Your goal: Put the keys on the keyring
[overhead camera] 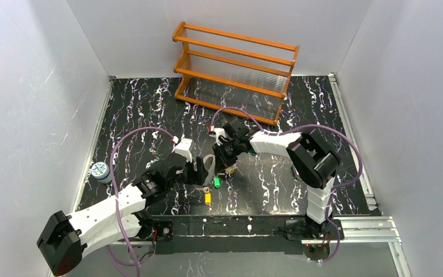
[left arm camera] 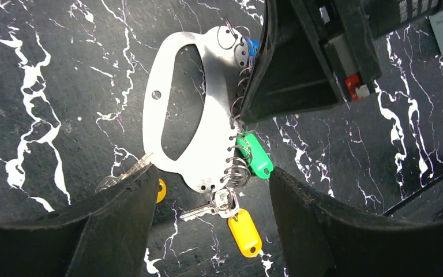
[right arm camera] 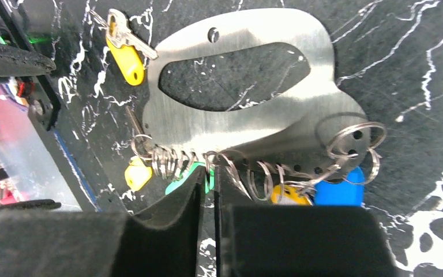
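Observation:
A flat steel keyring plate (left arm camera: 216, 109) with a large cut-out lies on the table, a row of wire rings along one edge. On that edge hang a green tag (left arm camera: 255, 156), a yellow tag (left arm camera: 244, 233) with keys, another yellow tag (right arm camera: 291, 195) and a blue tag (right arm camera: 339, 189). A loose key (right arm camera: 128, 36) with its yellow tag (right arm camera: 126, 62) rests beside the plate. My left gripper is open above the plate's near end, holding nothing. My right gripper has a narrow gap at the ring edge; whether it pinches a ring is unclear.
A wooden rack (overhead camera: 233, 63) stands at the back. A white round tin (overhead camera: 101, 171) sits at the far left. Both grippers are close together over the plate; the table's left and right sides are mostly clear.

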